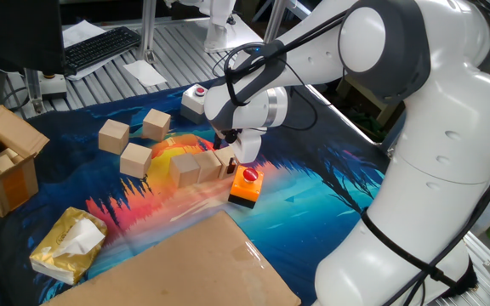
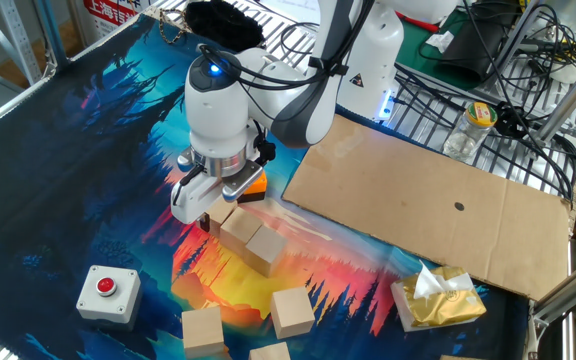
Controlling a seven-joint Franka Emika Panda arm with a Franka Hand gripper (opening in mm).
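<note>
Three plain wooden blocks stand in a row on the colourful mat: an outer block [image 1: 185, 171], a middle block [image 1: 208, 167] and an end block [image 1: 226, 161] nearest the arm. My gripper [image 1: 225, 155] is down at that end block, with dark fingers on either side of it. In exterior view 2 the end block [image 2: 219, 214] is partly hidden under the gripper [image 2: 216, 210], while the middle block [image 2: 240, 231] and outer block [image 2: 266, 250] show clearly. Whether the fingers press on the block cannot be made out.
Close beside the gripper sits an orange box with a red button [image 1: 246, 185]. Three loose blocks [image 1: 135, 160] lie left of the row. A white button box [image 1: 194, 104], an open carton of blocks [image 1: 11, 174], a tissue pack [image 1: 69, 246] and flat cardboard [image 1: 181, 268] surround them.
</note>
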